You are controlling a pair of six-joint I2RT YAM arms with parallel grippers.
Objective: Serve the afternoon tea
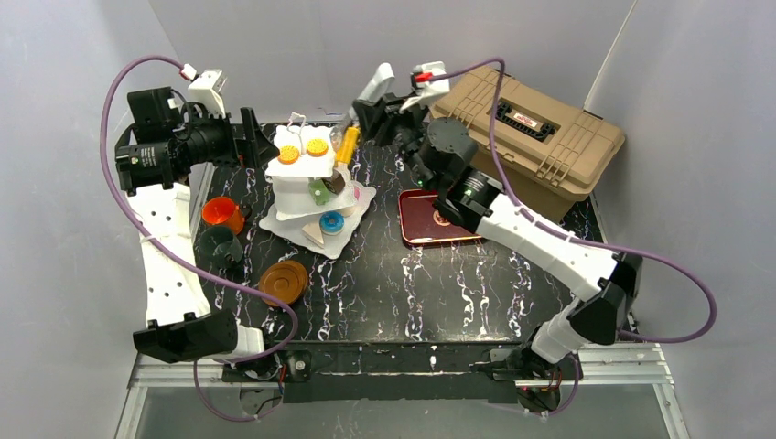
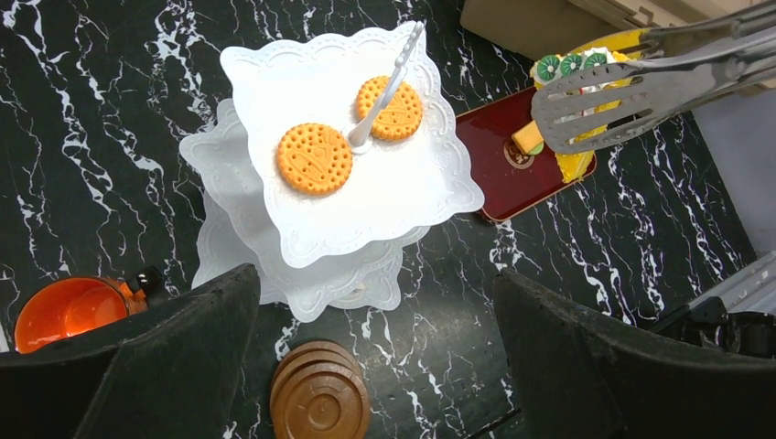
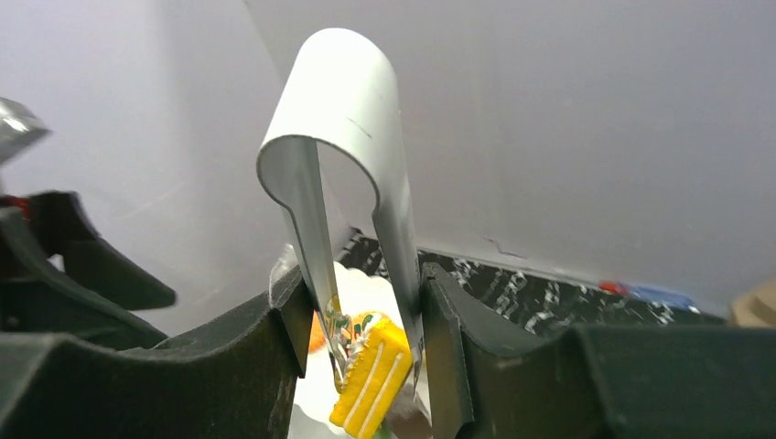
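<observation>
My right gripper is shut on a pair of metal tongs, and the tongs grip a yellow layered cake slice topped with green fruit in the left wrist view. In the top view the slice hangs in the air just right of the tiered stand's top plate. That white top plate [image 2: 366,210] carries two orange biscuits [image 2: 315,159] around a handle. Lower tiers hold a blue ring cake [image 1: 331,222], a green piece [image 1: 318,191] and a pale wedge [image 1: 313,234]. My left gripper [image 1: 253,139] stands open and empty beside the stand's left.
The dark red tray [image 1: 416,219] lies right of the stand, partly covered by my right arm. An orange cup [image 1: 222,212], a dark cup [image 1: 220,246] and brown saucers [image 1: 284,283] stand at left. A tan case [image 1: 531,128] fills the back right. The front table is clear.
</observation>
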